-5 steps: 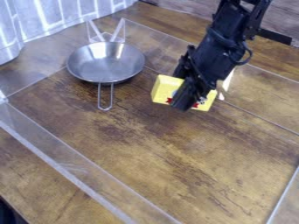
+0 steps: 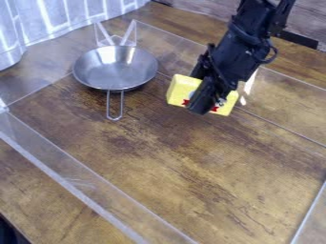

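My black gripper (image 2: 204, 97) reaches down from the top right and is shut on a yellow box (image 2: 185, 91) with red markings, right of the middle of the view. The gripper's body hides part of the box. A steel pan (image 2: 114, 67) with a long wire handle lies to the left of the box, apart from it.
Clear plastic walls edge the wooden table (image 2: 166, 181). The front and middle of the tabletop are bare. A pale pronged object (image 2: 117, 34) stands behind the pan. A white curtain (image 2: 38, 17) hangs at the top left.
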